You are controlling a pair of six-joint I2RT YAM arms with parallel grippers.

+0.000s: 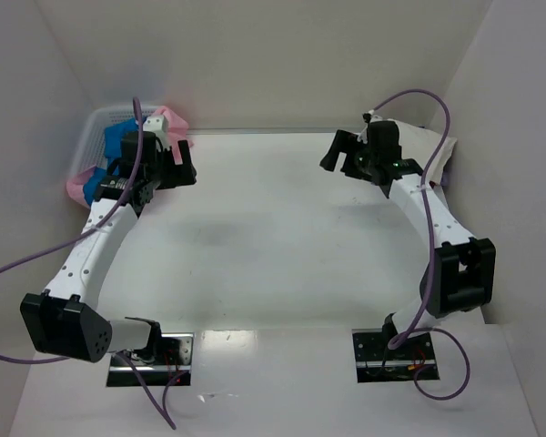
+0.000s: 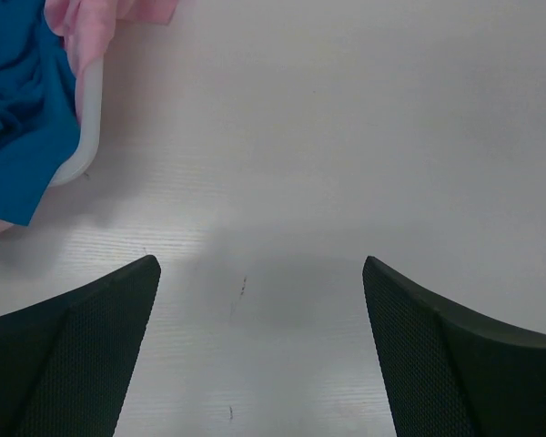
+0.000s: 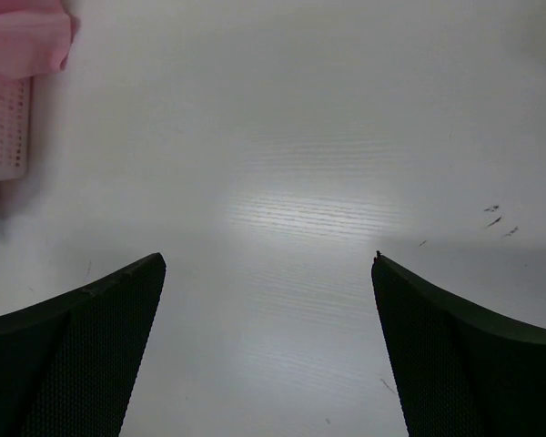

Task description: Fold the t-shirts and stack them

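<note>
Blue shirt cloth (image 1: 115,138) and pink shirt cloth (image 1: 171,121) lie bunched in a white basket (image 1: 88,146) at the table's back left, some pink hanging over its rim. In the left wrist view, the blue cloth (image 2: 27,127) and pink cloth (image 2: 89,32) fill the upper left corner. My left gripper (image 1: 187,164) is open above the table just right of the basket, nothing between its fingers. My right gripper (image 1: 335,162) hangs open over the right half, also empty. A white cloth-like item (image 1: 419,144) at the back right is partly hidden behind the right arm.
The white table (image 1: 255,246) is bare through its middle and front. Walls stand close at the left, back and right. Purple cables (image 1: 429,209) run along both arms.
</note>
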